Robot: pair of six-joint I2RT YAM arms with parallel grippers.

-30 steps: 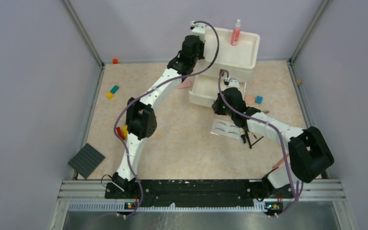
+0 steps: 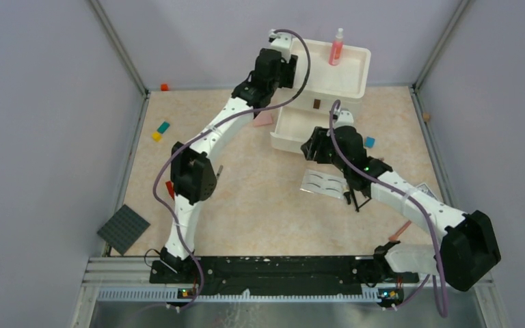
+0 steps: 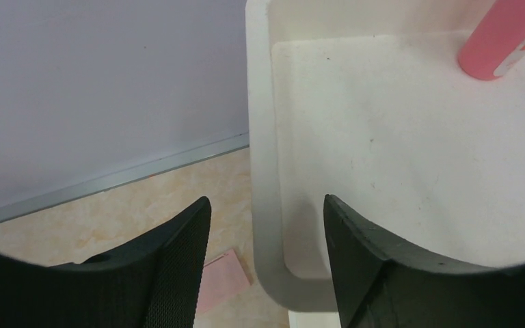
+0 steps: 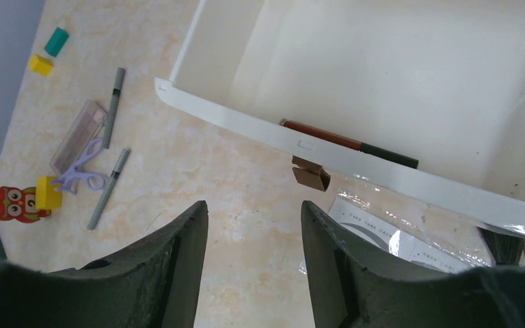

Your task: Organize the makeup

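A white two-level organizer (image 2: pixel 338 75) stands at the back, its lower drawer (image 2: pixel 287 140) pulled out. A pink bottle (image 2: pixel 335 51) stands in the top tray (image 3: pixel 396 130). My left gripper is open at the tray's left edge, its fingers either side of the wall. My right gripper is open just in front of the drawer, nothing between its fingers. In the right wrist view a brown and dark green tube (image 4: pixel 325 134) lies in the drawer along its front wall, above a small brown pull (image 4: pixel 310 176).
Eyelash sheets (image 2: pixel 321 182), dark brushes (image 2: pixel 355 201) and other items lie right and below the drawer. Small blocks, scissors (image 4: pixel 82 171) and pencil-like rods (image 4: pixel 109 184) lie on the left. The front middle of the table is clear.
My right arm has drawn back to the right and toward the front, away from the drawer's front. The left arm has shifted slightly; the organizer looks unchanged.
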